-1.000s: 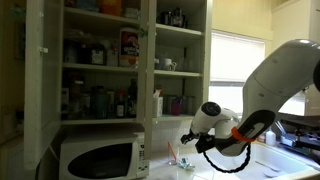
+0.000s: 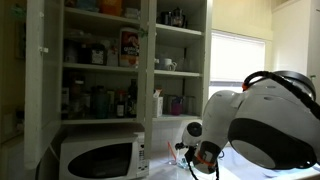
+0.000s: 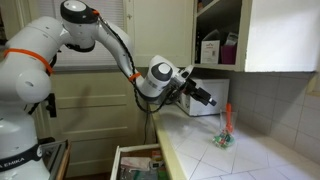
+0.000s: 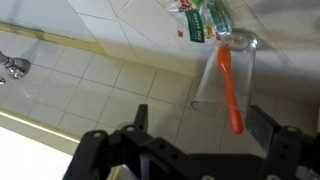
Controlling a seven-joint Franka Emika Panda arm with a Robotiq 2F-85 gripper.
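Note:
A clear cup point(image 4: 206, 92) stands on the white tiled counter, with an orange-red stick-like utensil point(image 4: 228, 80) leaning in it. In the wrist view, my gripper is open, its fingers spread wide. The utensil's upper end shows close to the right finger point(image 4: 258, 122); whether they touch I cannot tell. Exterior view 2 has the gripper point(image 3: 208, 99) to the left of the upright utensil point(image 3: 229, 115), above the counter point(image 3: 195, 150). A shiny packet with green on it point(image 4: 200, 18) lies beside the cup. The gripper is largely hidden in exterior view 1.
A white microwave point(image 2: 103, 155) sits under open shelves of jars and mugs. An open drawer point(image 3: 140, 165) holding items is below the counter's front edge. A tiled wall point(image 3: 285, 110) closes off the back. Front counter tiles are clear.
In exterior view 1, the arm has come closer to the camera and swung left and lower, its gripper end now nearer the cup. The cup and utensil show no clear movement.

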